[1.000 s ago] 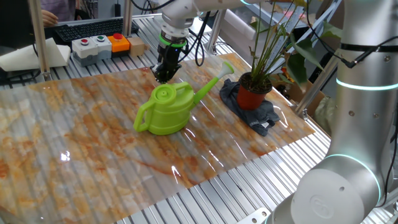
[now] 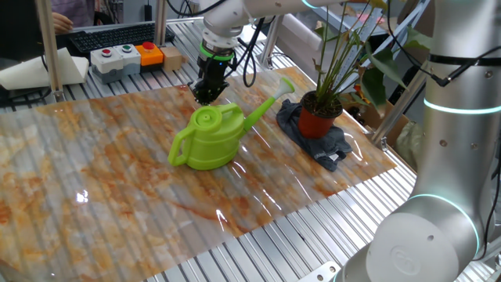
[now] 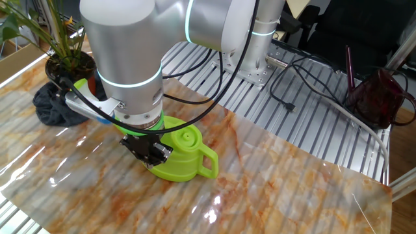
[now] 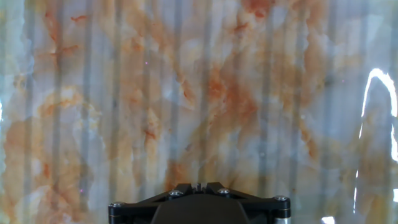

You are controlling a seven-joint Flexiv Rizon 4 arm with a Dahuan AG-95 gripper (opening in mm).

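Observation:
A light green watering can (image 2: 207, 139) stands upright on the marbled sheet in exterior view 1, its spout pointing toward a potted plant (image 2: 317, 117). The plant's brown pot rests on a dark grey cloth (image 2: 333, 145). Behind the can, above the sheet, hangs my gripper (image 2: 207, 95), pointing down. Exterior view 2 has the gripper (image 3: 148, 155) in front of the can (image 3: 185, 153), partly covering its body. The wrist view shows the black fingers (image 4: 178, 192) drawn together at the bottom edge, nothing visible between them, over bare sheet (image 4: 199, 93).
Button boxes (image 2: 125, 61), a wooden block (image 2: 173, 58) and a keyboard (image 2: 113, 37) lie beyond the sheet. A dark red watering can (image 3: 377, 97) stands near the table's edge. Loose cables (image 3: 292, 104) cross the slatted table. Much of the sheet is clear.

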